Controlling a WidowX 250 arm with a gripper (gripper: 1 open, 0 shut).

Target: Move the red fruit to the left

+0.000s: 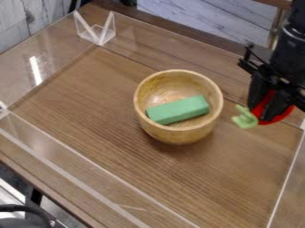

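Note:
The red fruit (279, 114), with a green stem end (245, 118), is at the right side of the camera view. My black gripper (274, 100) is shut on it from above, its fingers hiding part of the red skin. The fruit appears raised off the wooden table, though its exact height is hard to judge.
Left of the fruit stands a round wooden bowl (179, 78) holding a green block (177, 110). A clear wire-like stand (98, 28) is at the back left. Bare table (84, 107) stretches left of the bowl and in front of it.

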